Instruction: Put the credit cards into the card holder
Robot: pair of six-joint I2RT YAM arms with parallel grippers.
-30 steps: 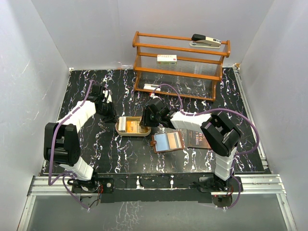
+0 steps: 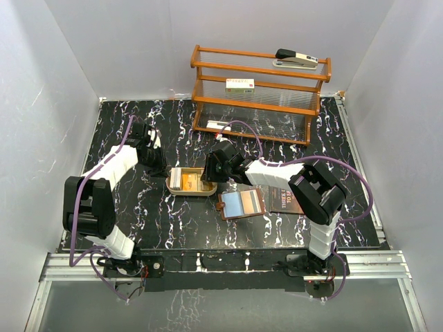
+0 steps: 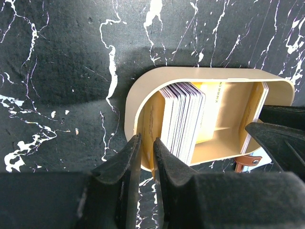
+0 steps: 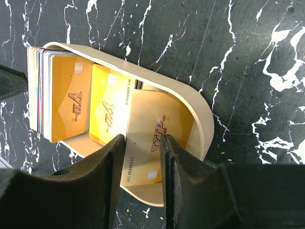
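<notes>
A tan oval tray (image 2: 192, 194) holds the cards between my two grippers. In it are a thick stack of cards (image 3: 183, 119) near the left end, a yellow card (image 4: 108, 102) in the middle, and orange cards (image 4: 147, 126) leaning at the right end. My left gripper is partly open at the tray's left end, a narrow gap between its fingertips. At the right end, my right gripper stands partly open over the orange cards; whether its fingers touch them is unclear. The card holder (image 2: 242, 203) lies open on the table, showing blue and beige panels.
A dark book (image 2: 284, 200) lies right of the card holder, partly under the right arm. The wooden rack (image 2: 256, 104) stands at the back, carrying a small box (image 2: 239, 85) and a stapler (image 2: 295, 59). In front of the tray the dark marbled table is clear.
</notes>
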